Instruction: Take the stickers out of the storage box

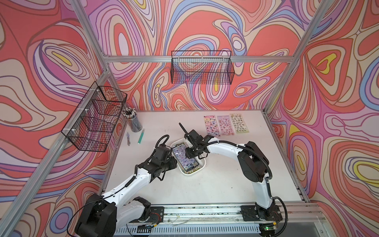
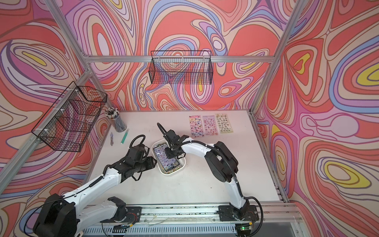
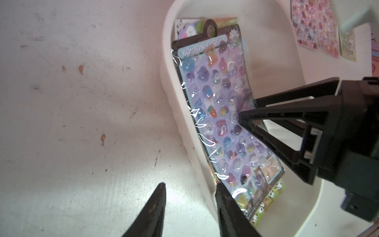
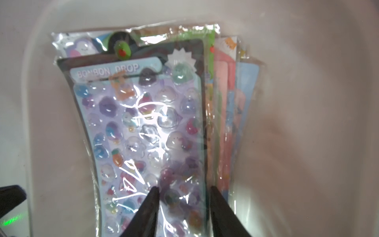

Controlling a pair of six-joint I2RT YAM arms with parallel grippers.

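A white storage box [image 4: 300, 130] holds a stack of wrapped sticker sheets. On top lies a purple "Bonbon Drop" sticker pack [image 3: 221, 106] in clear film with a dark border. My right gripper is over the pack's right side, fingers parted. One of its fingertips appears over the stickers, the other by the pack's right edge; whether they touch it I cannot tell. My left gripper is at the box's left wall, its fingers apart and no sticker between them. Further packs [image 4: 227, 118] peek out beneath the top one.
Three sticker sheets [image 1: 225, 125] lie side by side at the table's back right. A pen holder [image 1: 134, 123], a green strip [image 1: 141, 135] and a small slim item [image 1: 128, 139] are at the left. Bare table [image 1: 233, 181] extends right of the box and in front.
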